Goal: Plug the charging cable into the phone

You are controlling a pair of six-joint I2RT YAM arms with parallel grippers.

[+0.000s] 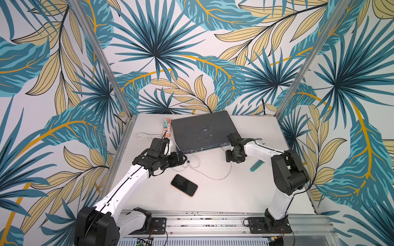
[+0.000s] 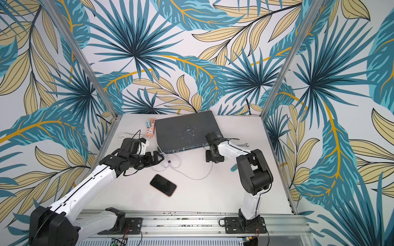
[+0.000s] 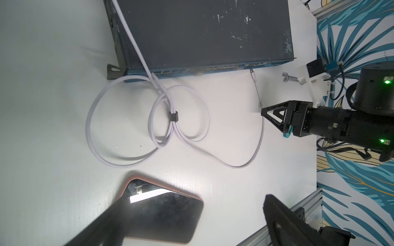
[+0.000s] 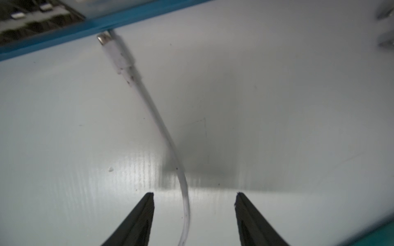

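The phone (image 1: 184, 185) lies screen up on the table in an orange-pink case, front left of centre. A white charging cable (image 3: 250, 160) runs from a coil to the right; its plug (image 4: 117, 55) rests with the metal tip against the front edge of the black rack unit. My right gripper is open above the cable, which passes between its fingers without being gripped. My left gripper hangs open over the table on the left, its blurred fingers (image 3: 275, 213) framing part of the phone and bare table.
The black rack unit (image 1: 205, 129) fills the back middle. An orange power strip (image 1: 166, 127) and a bundled white cord (image 1: 148, 136) are at its left. A teal cutter (image 1: 257, 165) and a wrench (image 2: 243, 145) lie to the right. The front table is clear except for the phone.
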